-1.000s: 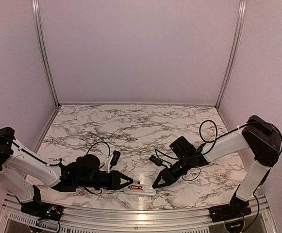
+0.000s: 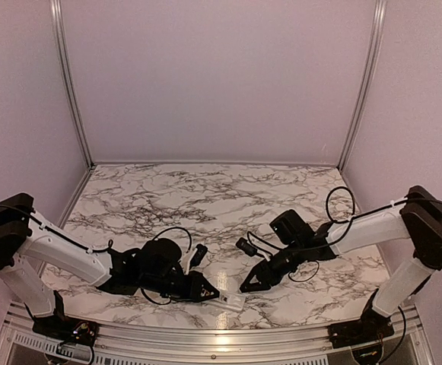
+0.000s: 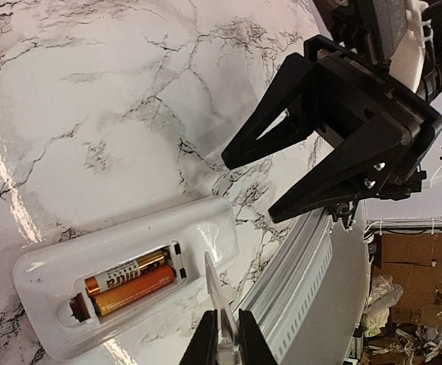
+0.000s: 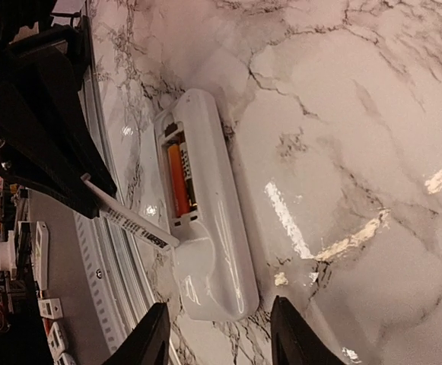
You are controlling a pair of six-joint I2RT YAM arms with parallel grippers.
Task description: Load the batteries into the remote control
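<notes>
The white remote control lies on the marble table near its front edge, battery bay open, holding two batteries side by side, also visible in the right wrist view (image 4: 178, 179). My left gripper is shut on a thin white battery cover (image 4: 129, 220), whose tip is at the remote's end beside the bay. My right gripper stands open just beyond the remote's end, fingers apart, nothing between them.
The metal rail (image 2: 221, 336) runs along the table's front edge, close to both grippers. The marble table (image 2: 213, 198) is clear behind the arms.
My left gripper has moved right and slightly downward over the remote with the cover. The right arm has shifted a little to the right.
</notes>
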